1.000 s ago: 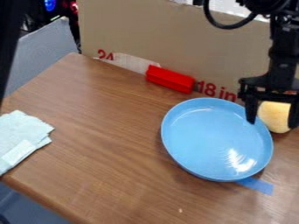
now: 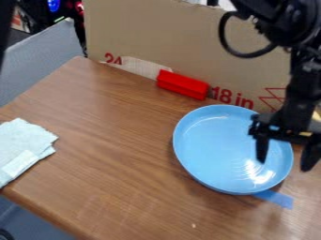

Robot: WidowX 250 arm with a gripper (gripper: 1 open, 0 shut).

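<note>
The black gripper (image 2: 286,141) is over the right side of a light blue plate (image 2: 220,150), its fingers open and pointing down at the plate's right half. Whether anything is between the fingers is hard to see, but none shows. A pale yellow item (image 2: 313,115) at the right edge is mostly hidden behind the gripper.
A red block (image 2: 182,83) lies by the cardboard wall (image 2: 175,33) at the back. A folded pale cloth (image 2: 22,148) is at the left edge. The wooden table (image 2: 113,159) is clear between cloth and plate. Blue tape (image 2: 275,199) lies below the plate.
The gripper has come down and forward from beside the yellow item to over the plate's right part, now covering most of that item. The plate has not visibly moved.
</note>
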